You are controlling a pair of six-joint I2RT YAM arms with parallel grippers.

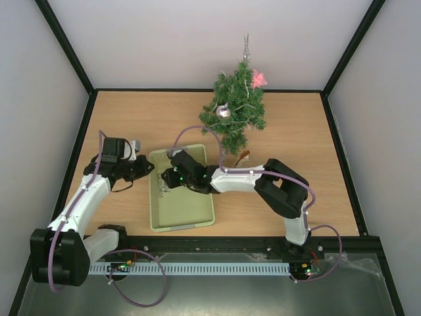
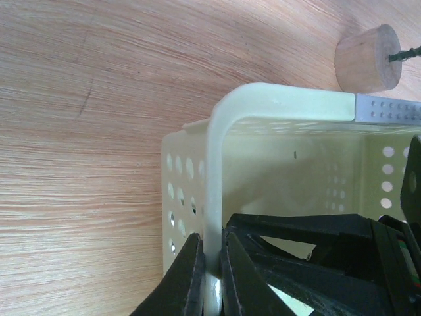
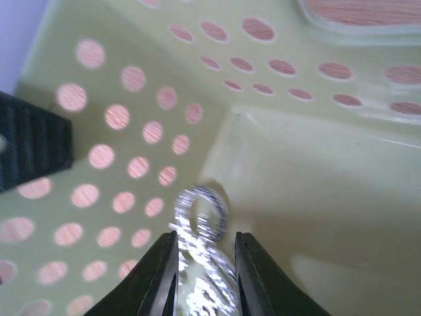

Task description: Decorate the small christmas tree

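The small green tree (image 1: 233,108) stands at the back, with a silver ball (image 1: 223,112), a pink star (image 1: 258,79) and a silver topper (image 1: 246,49) on it. My left gripper is shut on the rim of the pale green basket (image 2: 289,102). Inside the basket, my right gripper points down, its two fingertips apart. A blurred silver ornament with a ring at one end (image 3: 202,227) shows in that gap, close to the perforated wall. Whether the fingers touch it is unclear. In the top view the ornament is partly hidden by the right hand.
A round wooden base with a green wire stem (image 2: 368,59) stands just past the basket's far edge. Both hands are close together at the basket's left side. The table (image 1: 296,197) is bare at the right.
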